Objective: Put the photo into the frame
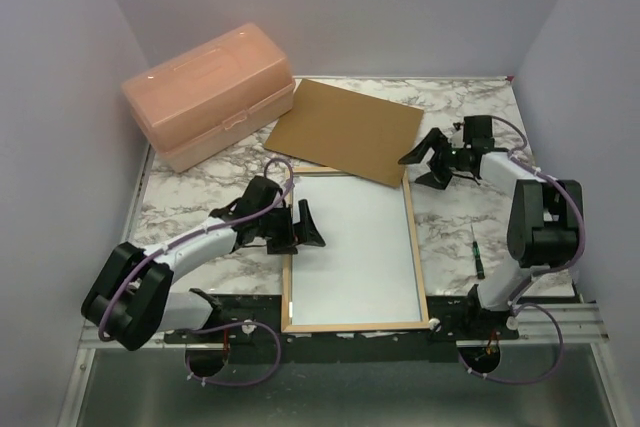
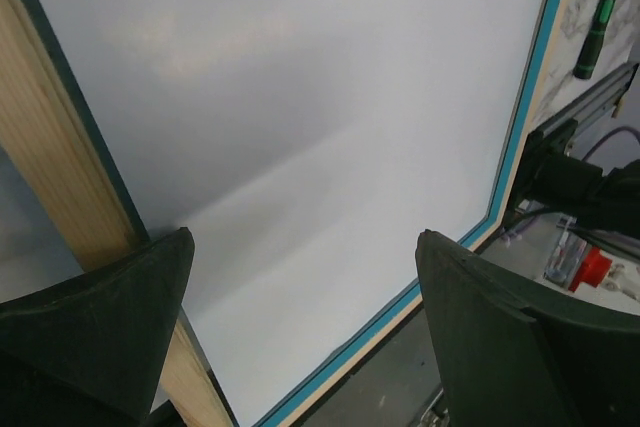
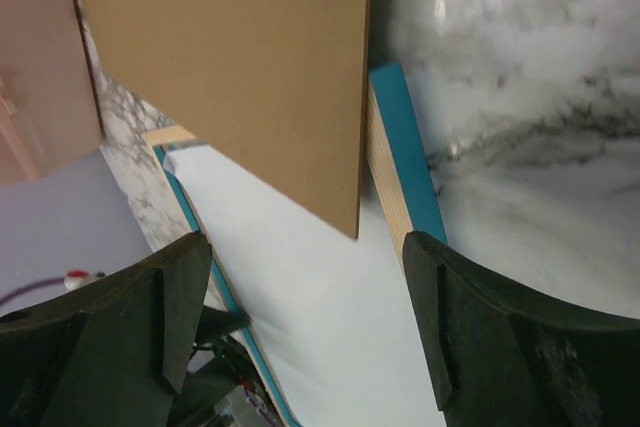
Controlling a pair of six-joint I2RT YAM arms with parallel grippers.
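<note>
The wooden frame (image 1: 418, 257) lies on the marble surface with a white sheet (image 1: 353, 257) inside it; a teal edge shows along it in both wrist views. A brown board (image 1: 340, 127) rests tilted behind, its near corner overlapping the frame's back right. My left gripper (image 1: 308, 229) is open, low over the frame's left side, with nothing held; in the left wrist view its fingers straddle the white sheet near the wooden edge. My right gripper (image 1: 422, 157) is open beside the board's near right corner, with nothing between its fingers.
A pink box (image 1: 207, 82) stands at the back left. A green screwdriver (image 1: 478, 257) lies right of the frame. Walls bound both sides and the back. Bare marble shows at right.
</note>
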